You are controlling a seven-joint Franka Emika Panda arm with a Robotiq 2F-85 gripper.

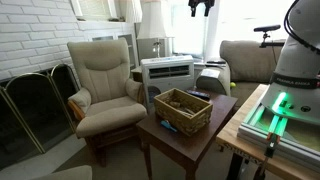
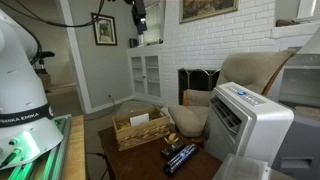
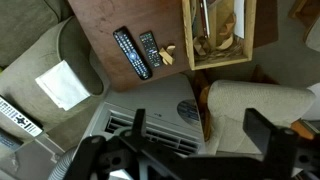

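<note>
My gripper hangs high above the scene, its two dark fingers wide apart and nothing between them. It shows at the top edge in exterior view 1 (image 1: 201, 8) and in the upper left of exterior view 2 (image 2: 138, 27). Far below, on the brown table (image 3: 105, 28), lie a long black remote (image 3: 132, 53) and a shorter dark remote (image 3: 150, 48). Beside them is a small tan wooden piece (image 3: 167, 54). A light wooden basket (image 3: 246, 36) holds several items, among them something white; their details are unclear.
A white heater-like unit (image 2: 243, 122) stands by the table. An armchair (image 1: 106, 85) is behind and to the left in exterior view 1. A grey cushioned seat (image 3: 50, 80) with a white sheet (image 3: 63, 85) lies left in the wrist view. The air around my gripper looks clear.
</note>
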